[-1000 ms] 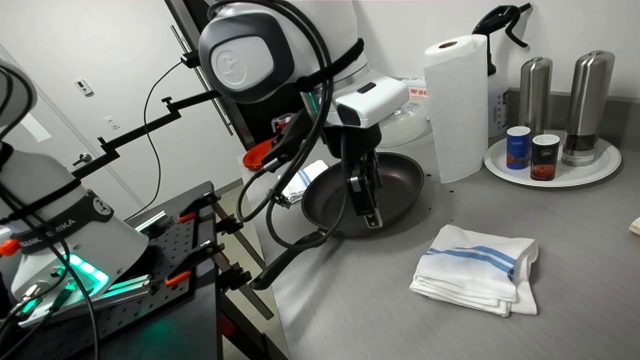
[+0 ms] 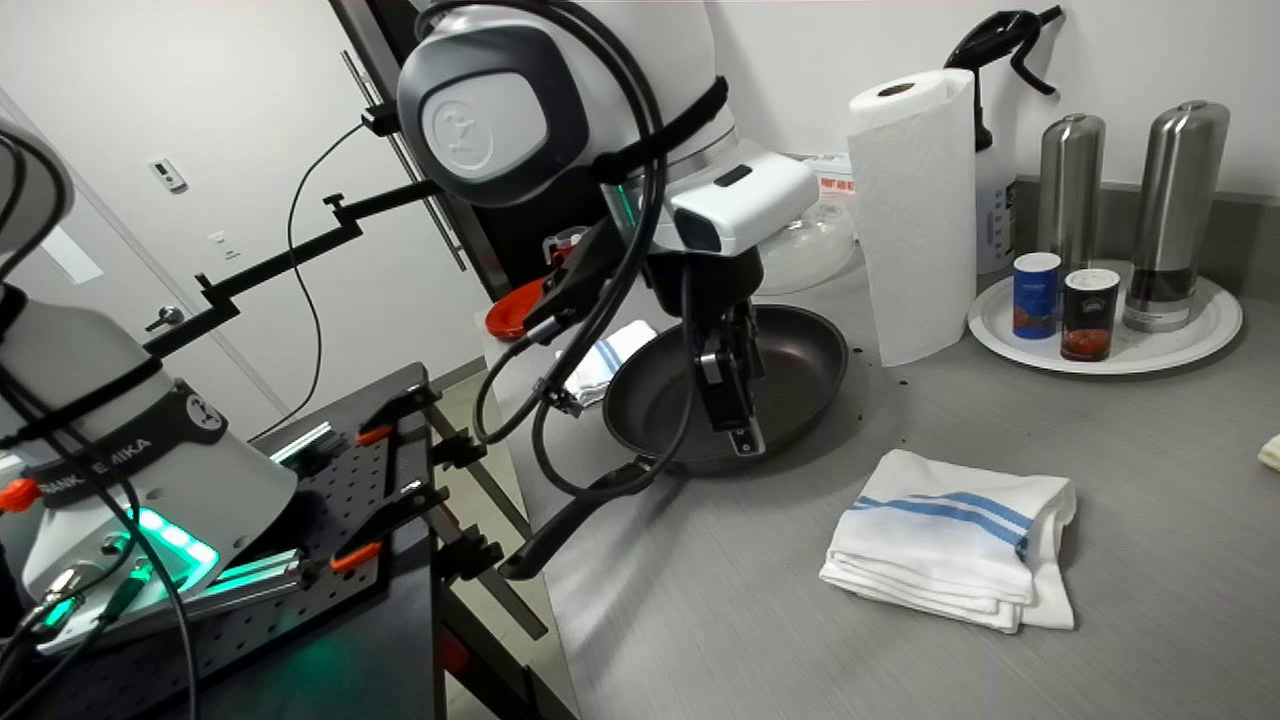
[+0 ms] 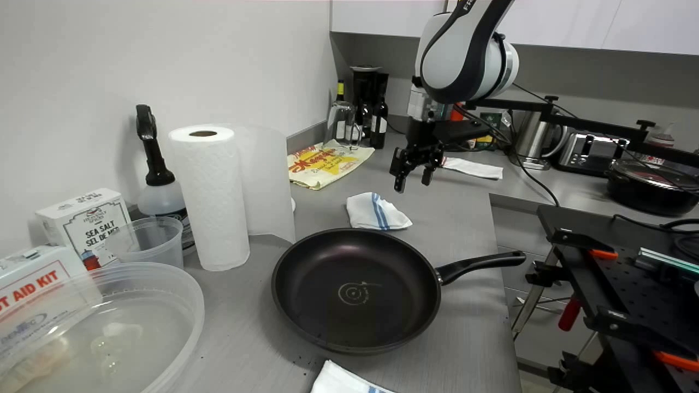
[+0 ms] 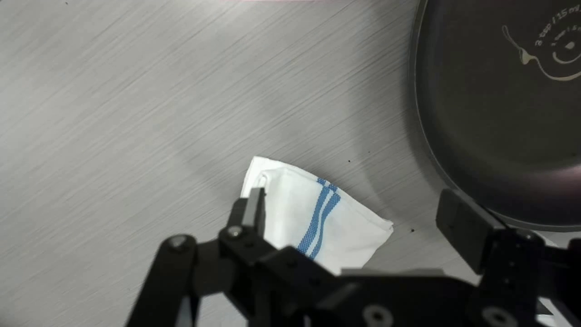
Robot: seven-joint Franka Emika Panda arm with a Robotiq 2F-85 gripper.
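My gripper (image 3: 413, 180) is open and empty, held above the counter. In the wrist view its fingers (image 4: 460, 223) stand wide apart, with a folded white cloth with blue stripes (image 4: 348, 231) below and between them, partly covered by the gripper body. That cloth (image 2: 936, 540) lies flat on the counter in exterior view 1, to the right of the gripper (image 2: 741, 420). A black frying pan (image 3: 354, 308) sits on the counter beside the cloth, its inside bare. Its handle (image 2: 576, 518) reaches toward the counter's edge in exterior view 1.
A paper towel roll (image 3: 208, 203) stands by the wall. Shakers and two steel mills (image 2: 1068, 180) share a white plate (image 2: 996, 314). Another striped cloth (image 2: 612, 360) lies beyond the pan. A clear plastic bowl (image 3: 177, 314) is near the wall. Free counter surrounds the folded cloth.
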